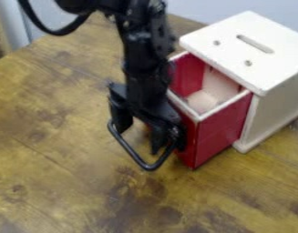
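Note:
The black arm hangs down from the top centre, its gripper (152,136) low over the wooden table, just left of a red drawer (220,130) pulled out from a white wooden box (242,45). The drawer's pale interior holds a light, indistinct shape. A black loop of tube or frame hangs at the gripper's lower left. The fingertips are dark against the arm, so their opening cannot be told.
The wooden table (60,155) is clear to the left and in front. A pale wall stands at the back, and the box fills the right side.

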